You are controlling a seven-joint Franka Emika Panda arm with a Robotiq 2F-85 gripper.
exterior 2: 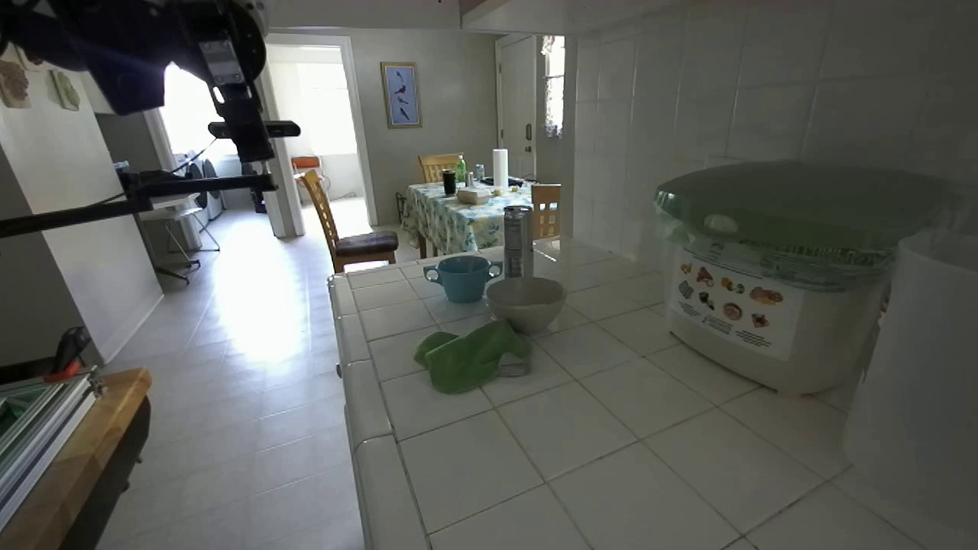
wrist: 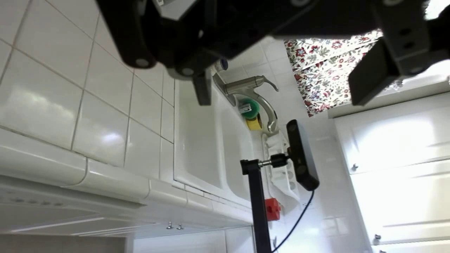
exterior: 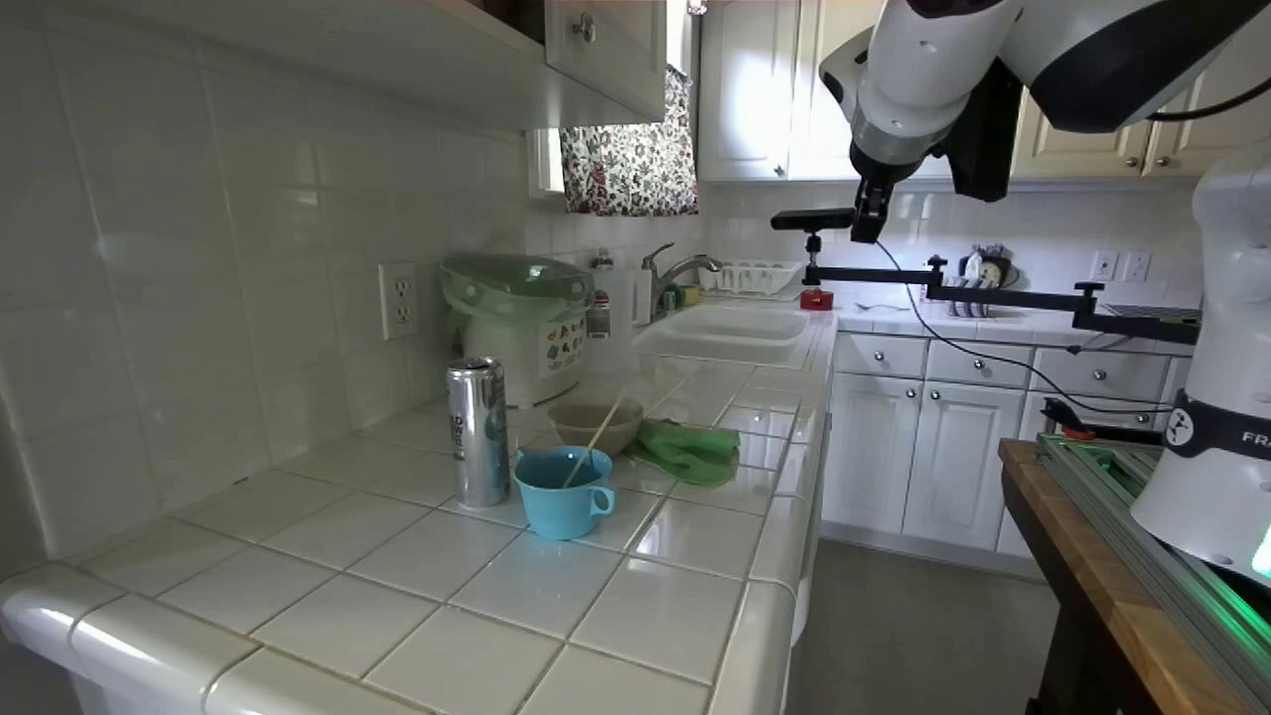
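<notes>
My gripper is open and empty in the wrist view, its two fingers spread wide above the sink side. In exterior view 1 it hangs high at the right, well clear of the counter. On the tiles stand a silver can (exterior: 478,435) and a blue two-handled cup (exterior: 560,506), with a thin light stick (exterior: 592,443) leaning out of the cup. A beige bowl (exterior 2: 526,304) is close by the cup. Beside the bowl lies a crumpled green cloth (exterior 2: 472,356).
A white bin with a green lid (exterior 2: 798,202) stands against the wall. Behind are the sink (wrist: 198,139) and faucet (wrist: 257,95). A black camera (wrist: 302,156) on a boom (wrist: 256,206) juts near my gripper. The near counter tiles are free.
</notes>
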